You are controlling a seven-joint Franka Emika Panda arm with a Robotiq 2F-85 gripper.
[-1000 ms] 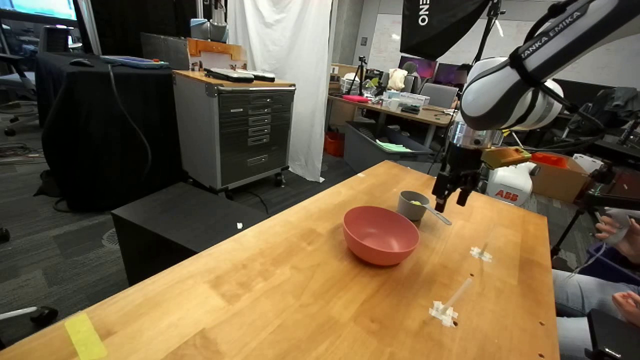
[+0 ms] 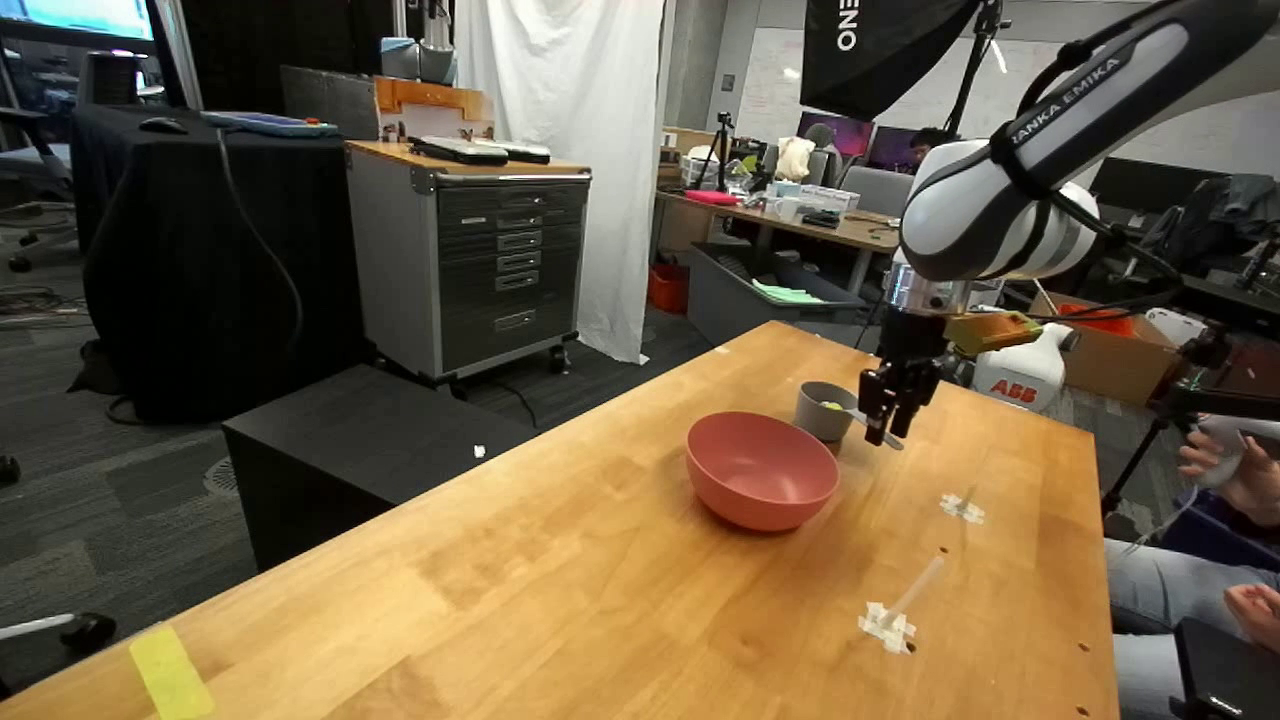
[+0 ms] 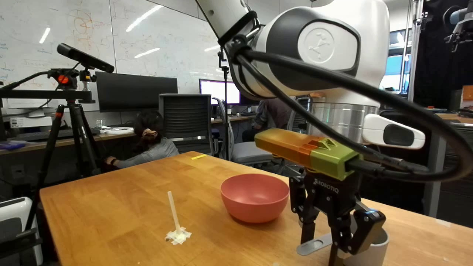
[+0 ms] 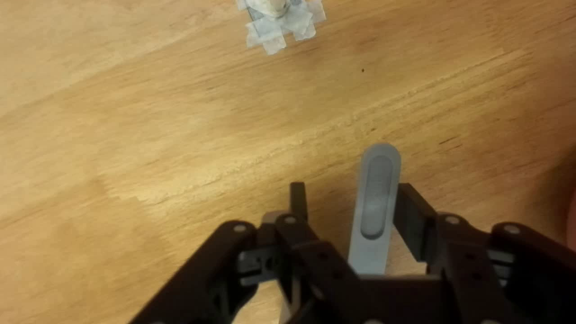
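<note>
A grey cup (image 2: 818, 421) stands on the table, with a utensil's grey handle (image 3: 315, 245) sticking out from its rim. Something yellow-green shows inside the cup in exterior view 1. My gripper is partly open around this handle. In the wrist view the handle (image 4: 375, 208) lies close against the right finger (image 4: 411, 216), while a gap separates it from the left finger (image 4: 298, 200); contact is hard to tell. Beside the cup sits a pink-red bowl (image 2: 764, 474), empty as far as I can see. The utensil's other end is hidden in the cup.
Two thin pale sticks are taped upright to the table, one (image 2: 918, 588) nearer exterior view 1 and one (image 3: 173, 212) plain in exterior view 2. The bowl is close to the gripper's side. Much of the wooden table (image 2: 540, 576) is bare.
My gripper has come down and slightly left in exterior view 1, from above the handle to around it. Its fingers stand closer together. Cup and bowl have stayed put.
</note>
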